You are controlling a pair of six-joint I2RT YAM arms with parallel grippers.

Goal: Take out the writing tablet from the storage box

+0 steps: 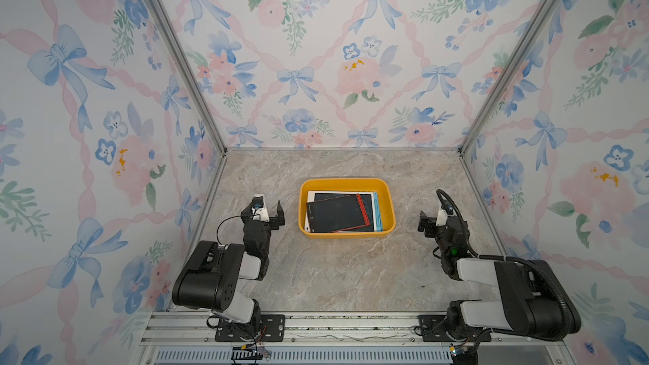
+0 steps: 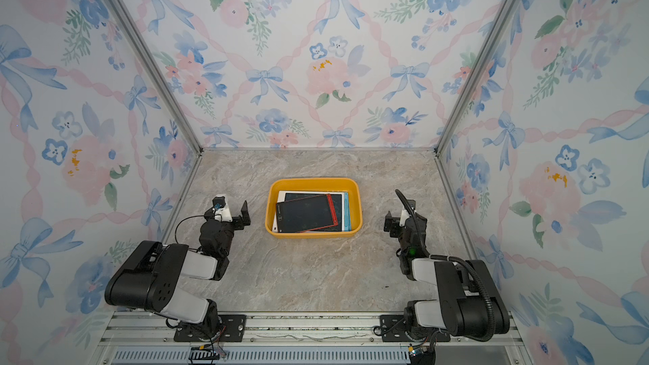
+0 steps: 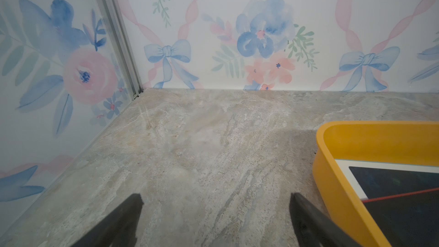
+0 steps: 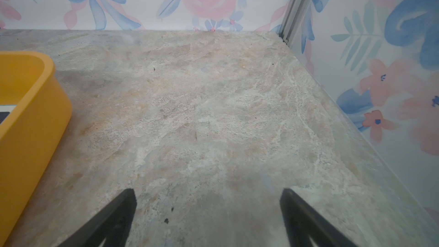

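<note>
In the top left view a yellow storage box [image 1: 388, 204] stands mid-table. Inside it a dark tablet with a red edge [image 1: 336, 213] lies slightly askew on top of a white-framed tablet with a blue side strip [image 1: 376, 211]. To the left of the box, clear of it, is my left gripper, its fingers wide apart over bare table. My right gripper is likewise open and empty, on the right side of the box. Only the box's left part shows in the left wrist view, its right wall in the right wrist view.
Bare marbled table [image 1: 351, 277] surrounds the box on every side. Patterned walls [image 2: 324, 61] close in the back and both sides. A metal rail [image 1: 351, 321] runs along the front edge.
</note>
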